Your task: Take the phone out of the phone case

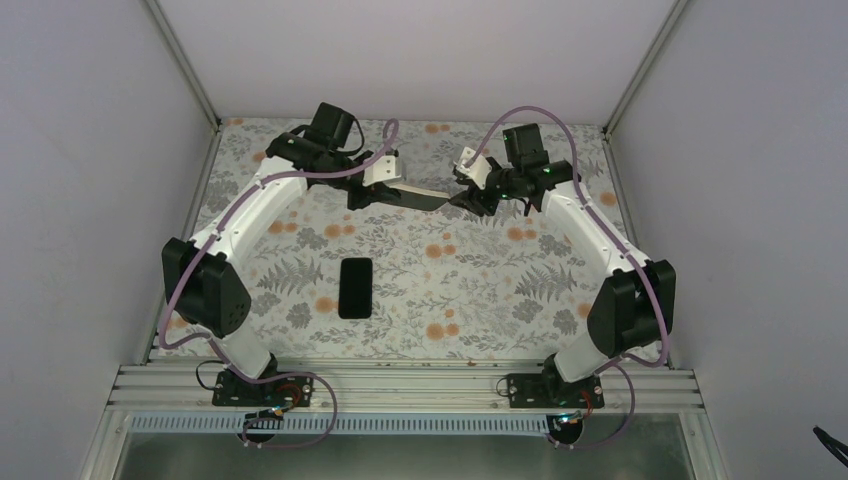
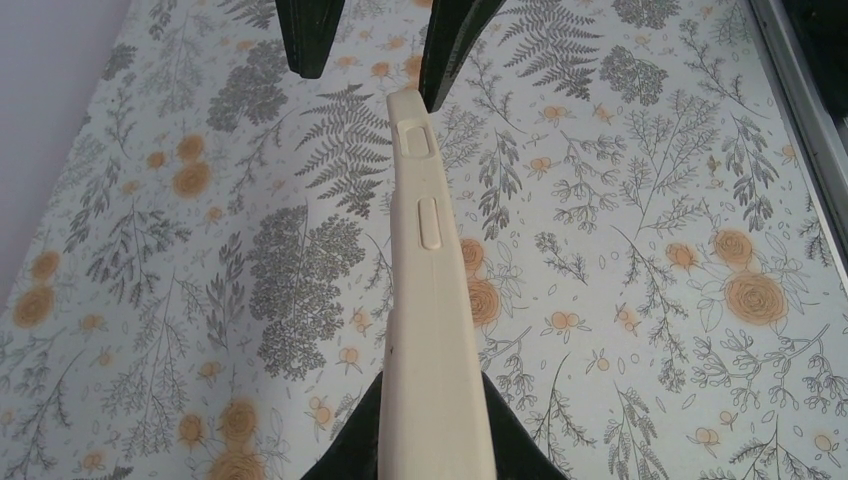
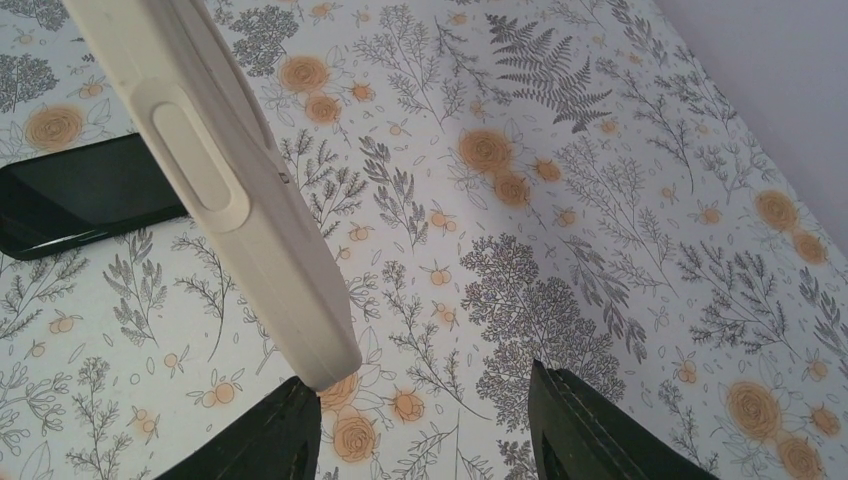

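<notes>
A beige phone case (image 1: 418, 200) is held in the air between the arms, its side with buttons up in the left wrist view (image 2: 430, 280). My left gripper (image 1: 380, 195) is shut on it. At the case's other end is my right gripper, part open, one finger next to the case's corner and a gap to the other. In the right wrist view the case (image 3: 220, 210) runs diagonally. A black phone (image 1: 355, 288) lies flat on the table, apart from the case, also visible in the right wrist view (image 3: 90, 195).
The floral table (image 1: 450, 290) is otherwise clear in its middle and front. Walls and metal rails edge it at the back and sides.
</notes>
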